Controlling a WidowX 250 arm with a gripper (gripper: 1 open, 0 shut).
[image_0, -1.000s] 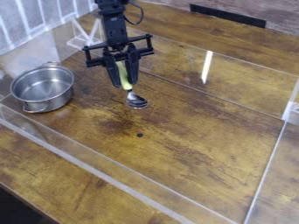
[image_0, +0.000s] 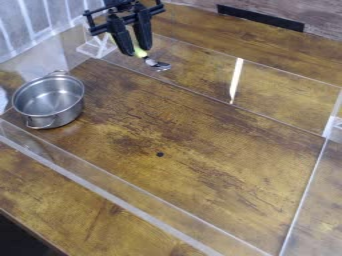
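Note:
My black gripper (image_0: 135, 46) is high at the top centre-left of the camera view, shut on a utensil (image_0: 154, 61) with a light yellow-green handle and a small metal head hanging below the fingers. A steel pot (image_0: 48, 108) with side handles sits on the wooden table at the left, below and left of the gripper.
Clear plastic panels or strips border the wooden work surface (image_0: 201, 170) along the back, front and right. A dark strip (image_0: 261, 18) lies at the back right. The middle and right of the surface are clear.
My gripper has moved up and toward the back with the utensil in it. The pot has stayed in place.

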